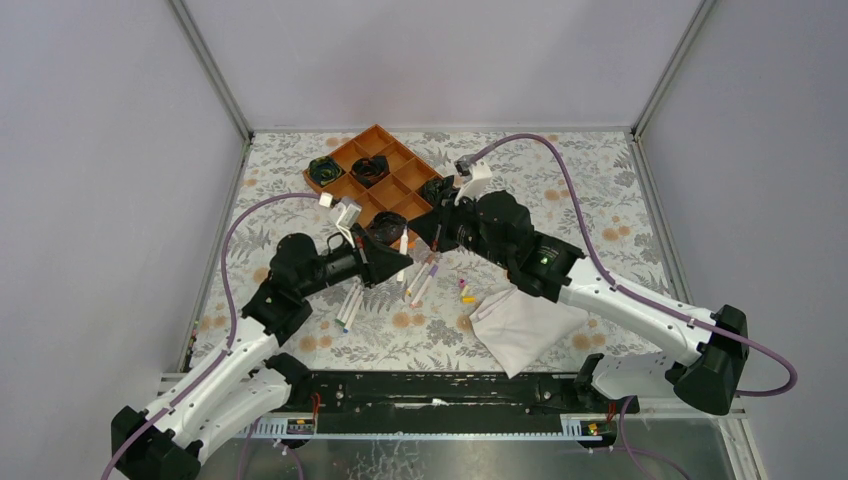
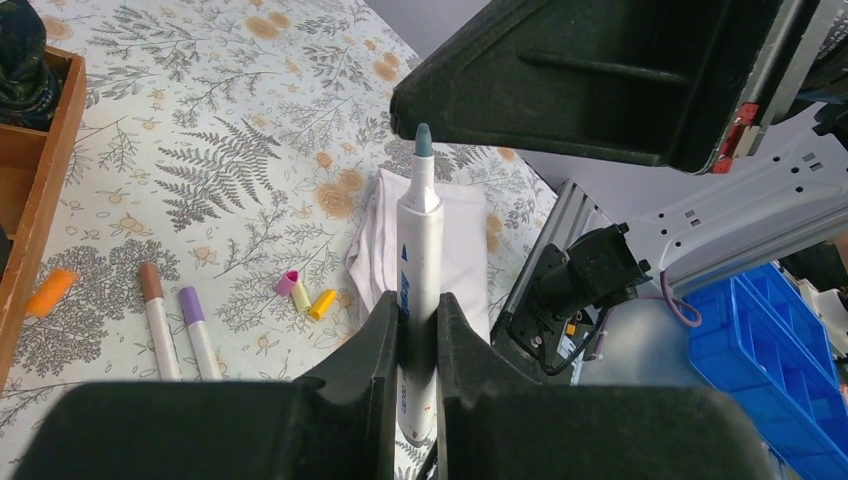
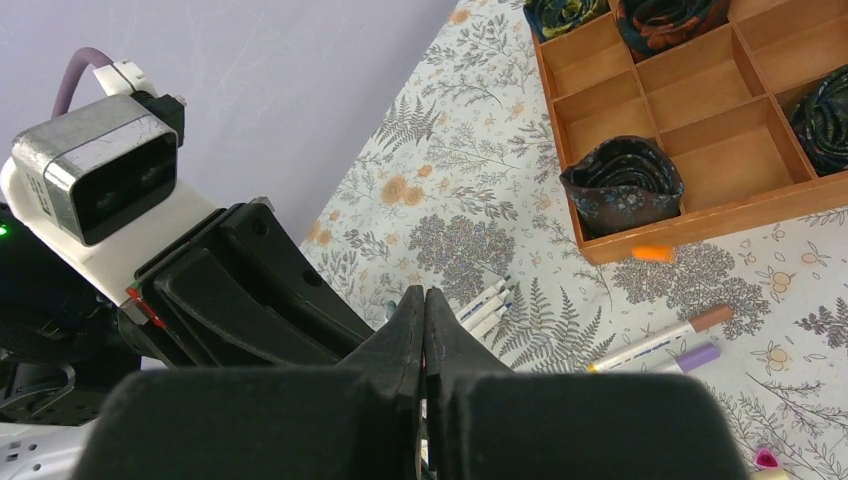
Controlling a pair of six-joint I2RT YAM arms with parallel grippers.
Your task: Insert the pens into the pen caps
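In the left wrist view, a white pen [image 2: 419, 260] with a bare blue-grey tip stands upright, gripped by my left gripper. From above, that pen shows between the two grippers, its tip end close to my right gripper [image 1: 411, 226]. The right wrist view has the right fingers [image 3: 402, 335] closed together; no cap shows between them, and anything lower down is hidden. Other pens lie on the cloth: a brown-ended pen [image 3: 660, 340], a purple-ended pen [image 2: 200, 332] and several white pens [image 1: 350, 306]. Loose caps include a yellow cap [image 2: 322, 304], a pink cap [image 2: 287, 282] and an orange cap [image 2: 51, 291].
A wooden divided box [image 1: 376, 128] holding rolled dark cloths sits behind the grippers. Toward the front right lies a folded white cloth [image 1: 525, 325]. The patterned tabletop [image 1: 590, 190] is bare at the back right.
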